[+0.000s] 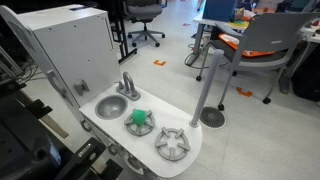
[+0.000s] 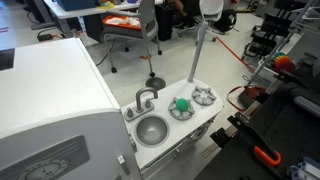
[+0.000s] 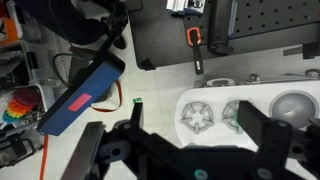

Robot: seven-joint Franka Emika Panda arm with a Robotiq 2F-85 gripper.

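Observation:
My gripper stands open in the wrist view, its black fingers wide apart and nothing visible between them. A small green object (image 1: 139, 116) rests on one burner of a white toy stove counter (image 1: 150, 152); exterior view 2 shows the same green object (image 2: 182, 103) there. The other burner (image 1: 172, 144) is bare. From the wrist, the counter lies below the gripper, and a finger on the right hides most of the green object.
Beside the burners are a round grey sink (image 2: 151, 130) and a faucet (image 2: 146, 98). A white cabinet (image 1: 78, 50) rises at the counter's sink end. The wrist view also shows a dark table (image 3: 165, 45) with tools and a dark box (image 3: 82, 95).

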